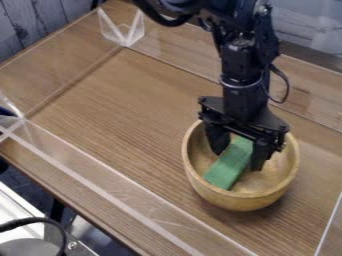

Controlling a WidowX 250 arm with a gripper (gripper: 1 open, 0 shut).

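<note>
A tan bowl (241, 197) sits on the wooden table at the right, with a green rectangular object (229, 166) lying inside it. My black gripper (242, 134) is over the bowl, its lower parts reaching inside the rim around the upper end of the green object. Whether the fingers touch or hold it is hard to tell in this view.
The wooden table (107, 120) is mostly clear to the left and behind. Clear plastic pieces lie at the back left, left edge and right. A cable and dark round hardware (27, 245) sit off the table at the lower left.
</note>
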